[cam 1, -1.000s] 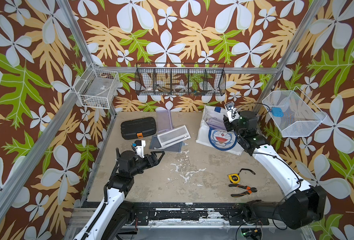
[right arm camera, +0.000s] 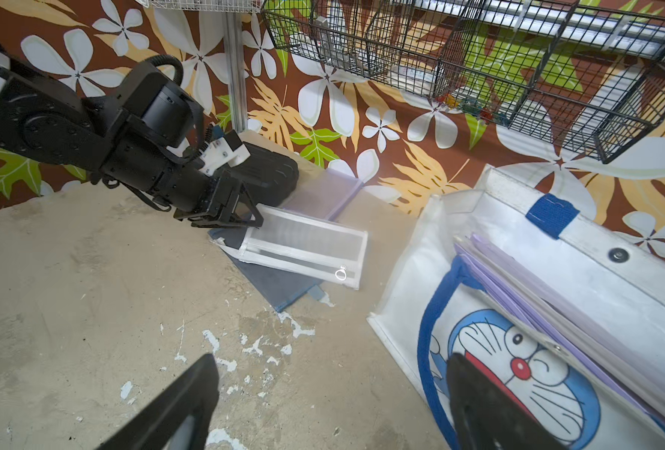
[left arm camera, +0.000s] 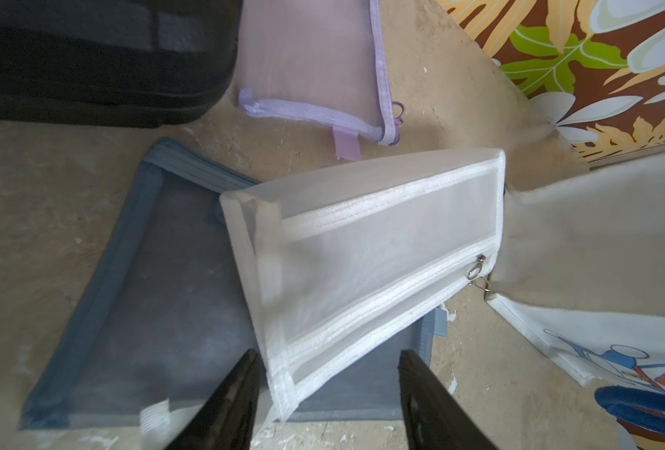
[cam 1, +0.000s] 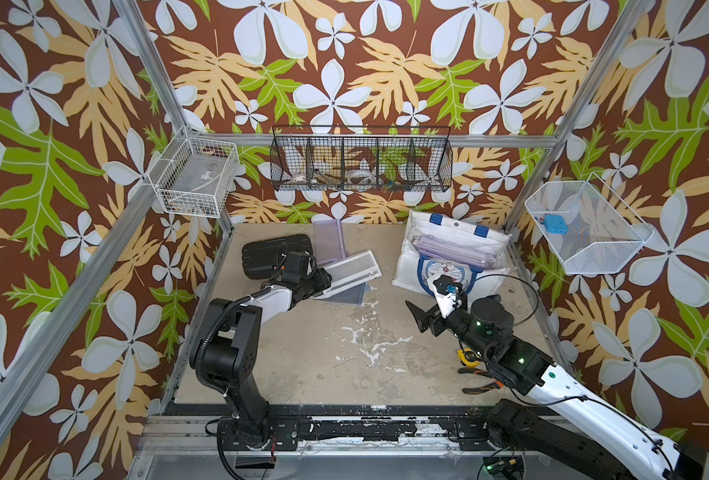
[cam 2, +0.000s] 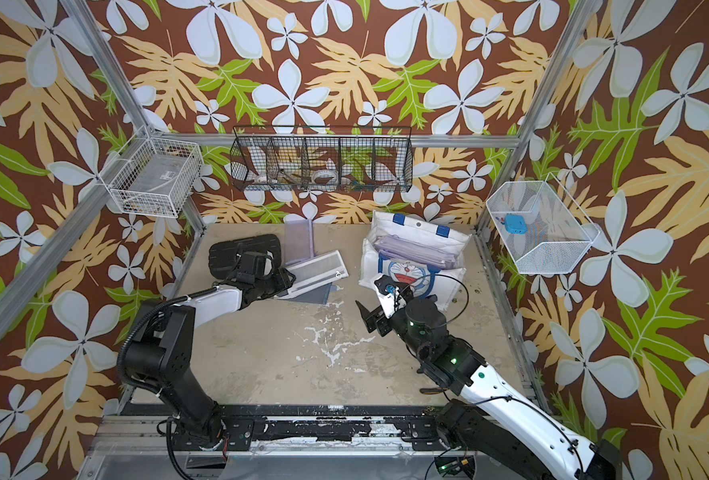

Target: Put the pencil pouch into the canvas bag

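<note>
A white mesh pouch (left arm camera: 392, 247) with a zipper lies at a slant, partly over a grey-blue mesh pouch (left arm camera: 167, 315). My left gripper stands part open at the white pouch's near left end, its fingers apart with the pouch's corner close to one of them. Behind lies a purple pouch (left arm camera: 310, 60). The white canvas bag (right arm camera: 445, 225) with a blue cartoon face stands at the back right, holding some purple pouches (right arm camera: 565, 300). My right gripper is open in front of the bag's left part, over bare table, nothing between its fingers.
A black case (cam 1: 270, 257) sits behind my left gripper. A yellow tape measure (cam 1: 468, 356) and pliers (cam 1: 482, 385) lie partly hidden under the right arm. Wire baskets (cam 1: 361, 164) hang on the walls. The middle front of the table is clear.
My left gripper has moved away from the front up to the white pouch's left end. The right gripper has come away from the bag, toward the left and front. The pouches look unmoved.
</note>
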